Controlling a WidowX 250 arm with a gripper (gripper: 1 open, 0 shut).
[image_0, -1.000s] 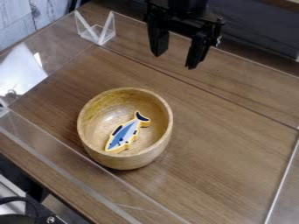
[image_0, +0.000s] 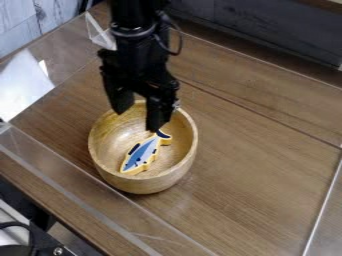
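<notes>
A light wooden bowl (image_0: 175, 165) stands on the table, left of the middle. Inside it lies a flat blue fish (image_0: 140, 154) with a pale yellow edge. My black gripper (image_0: 138, 106) hangs open over the back part of the bowl, its fingers spread and pointing down above the fish, with nothing seen between them.
The wooden table (image_0: 261, 175) is clear to the right and behind. A clear pointed object (image_0: 98, 30) is partly hidden behind the arm at the back left. A dark cable or device sits at the bottom left corner.
My gripper has come down and toward the front left, from the back of the table to over the bowl. The bowl and fish have not visibly moved.
</notes>
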